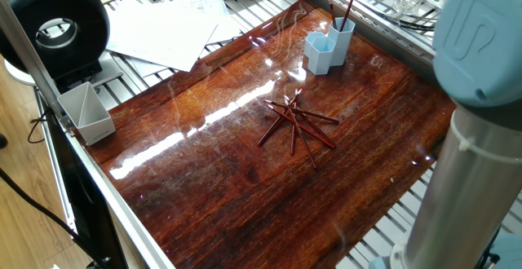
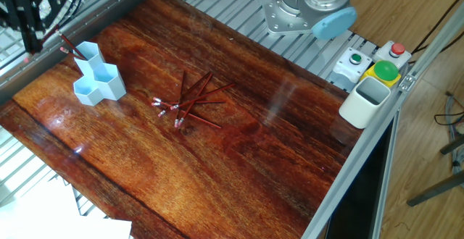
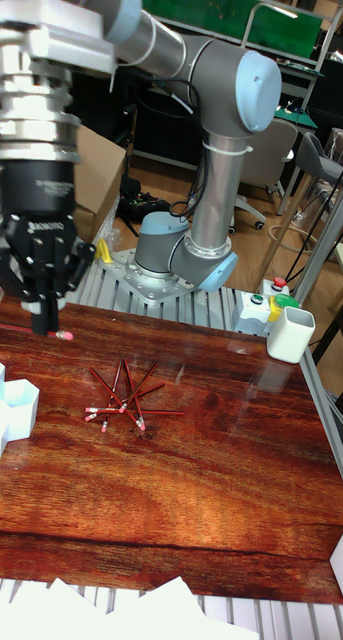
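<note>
At the left of exterior view 3, my gripper (image 3: 43,325) is shut on a red pencil (image 3: 59,335) lying crosswise, its pale eraser end pointing right. The same gripper (image 2: 32,49) hangs at the upper left of exterior view 2, above the table's edge and near the holder. That light-blue holder of joined hexagonal cups (image 2: 88,88) stands upright on the table, with two pencils (image 1: 348,12) leaning in one cup; its other cups look empty. A loose, crossed pile of several red pencils (image 2: 190,103) lies mid-table. In exterior view 1 the gripper is out of frame.
A white square cup (image 2: 365,101) stands at the table's edge by the emergency-stop buttons (image 2: 396,49). Another white open box (image 1: 87,112) sits at the left edge in exterior view 1. Paper sheets (image 1: 163,33) lie beyond the table. Much of the wooden surface (image 3: 193,501) is bare.
</note>
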